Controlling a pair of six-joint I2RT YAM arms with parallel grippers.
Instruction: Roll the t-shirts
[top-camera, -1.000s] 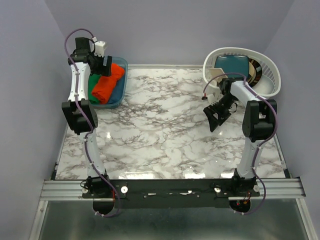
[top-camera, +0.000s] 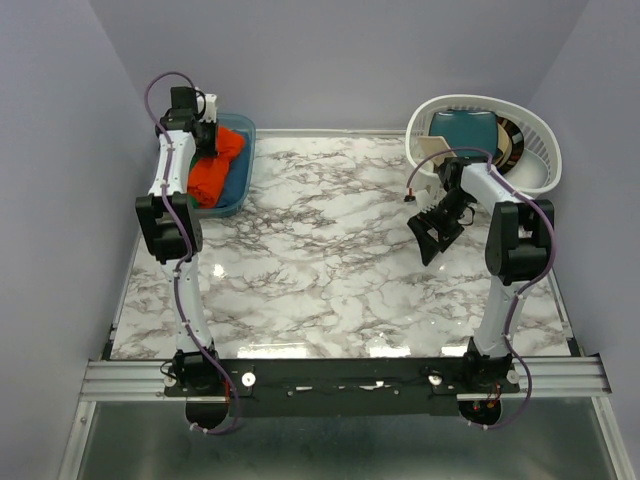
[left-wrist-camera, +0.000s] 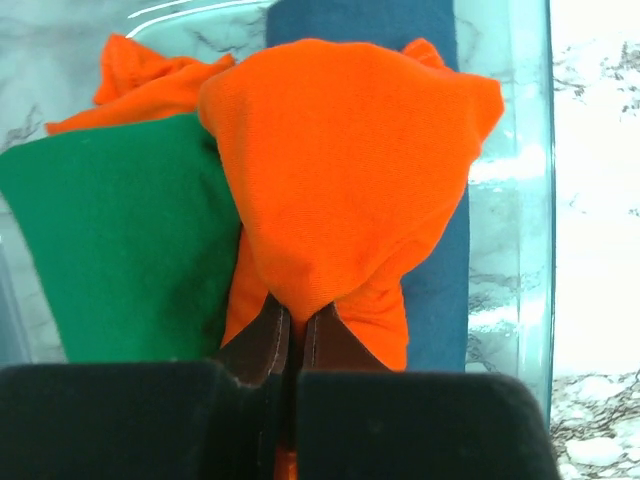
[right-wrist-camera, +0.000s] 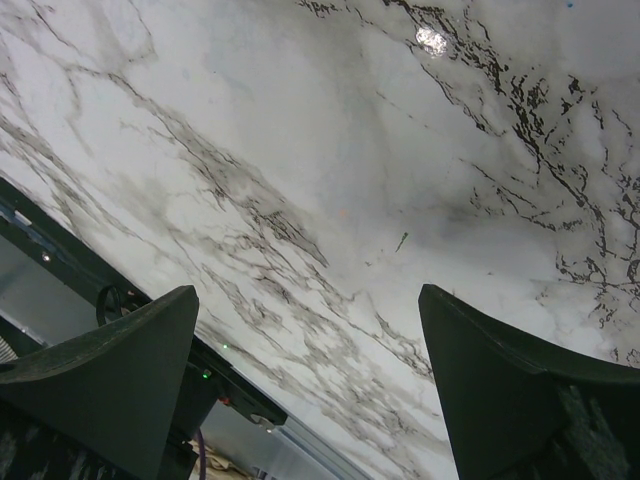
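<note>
Inside a blue-rimmed bin at the far left lies an orange shirt (top-camera: 208, 180), with green cloth (left-wrist-camera: 130, 235) and dark blue cloth (left-wrist-camera: 440, 270) beside and under it. My left gripper is shut on a gathered pinch of the orange shirt (left-wrist-camera: 350, 170), which bulges out beyond the fingertips. In the top view the left arm partly hides this grip. Over bare marble at the right, my right gripper (top-camera: 430, 250) stands open; in the right wrist view its fingers (right-wrist-camera: 150, 370) are wide apart, with only the tabletop between them.
The bin's clear wall (left-wrist-camera: 530, 200) rises to the right of the left gripper. A white basket (top-camera: 548, 165) holding several folded or rolled cloths stands at the back right, behind the right arm. The middle of the marble table (top-camera: 320, 250) is clear.
The left gripper has shifted right over the bin, and its fingers have gone from open to shut on the orange shirt. The right arm has stayed still.
</note>
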